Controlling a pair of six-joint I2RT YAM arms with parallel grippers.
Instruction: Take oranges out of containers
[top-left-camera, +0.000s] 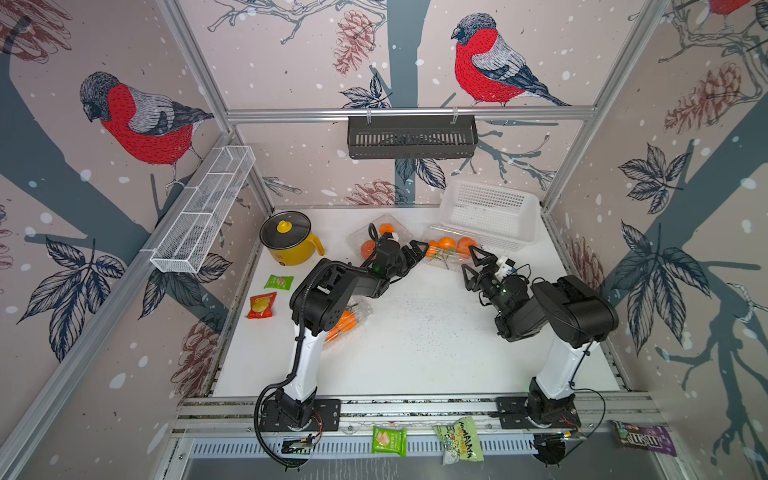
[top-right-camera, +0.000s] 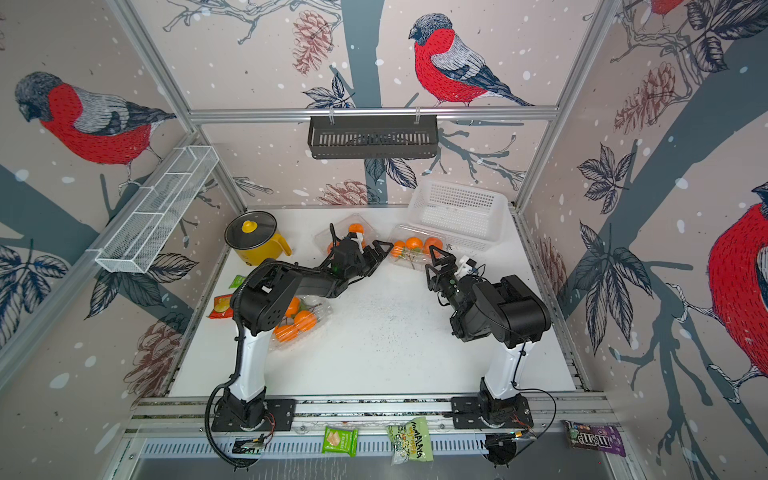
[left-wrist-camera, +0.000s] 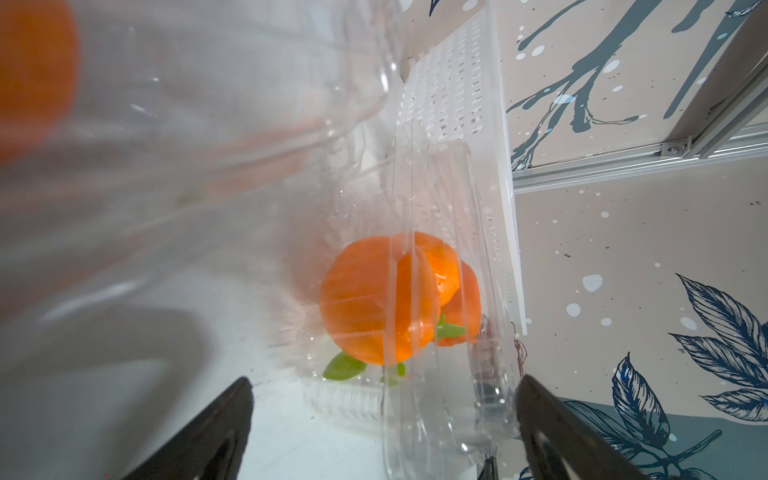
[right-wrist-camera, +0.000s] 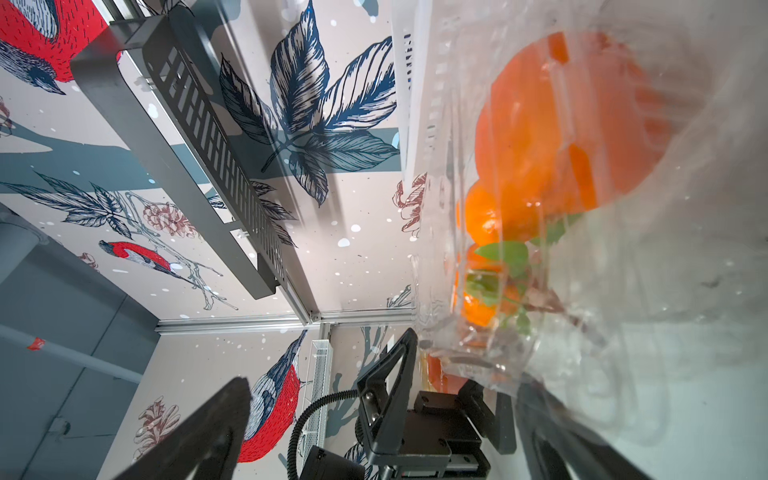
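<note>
A clear container (top-left-camera: 457, 261) of oranges (top-left-camera: 445, 242) lies in front of the white basket. My left gripper (top-left-camera: 415, 249) is open at its left end, my right gripper (top-left-camera: 475, 268) open at its right; the wrist views show both close to the plastic, with nothing clearly held. A second clear container (top-right-camera: 323, 238) with oranges (top-right-camera: 356, 228) stands behind my left gripper, partly hidden by it. A third container (top-right-camera: 318, 329) with several oranges (top-right-camera: 305, 320) lies at the front left, partly under the left arm.
A white basket (top-left-camera: 488, 208) stands at back right, a yellow pot (top-left-camera: 288, 248) at back left with snack packets (top-left-camera: 261, 304) before it. A dark rack (top-left-camera: 411, 136) hangs on the back wall. The front middle of the table is clear.
</note>
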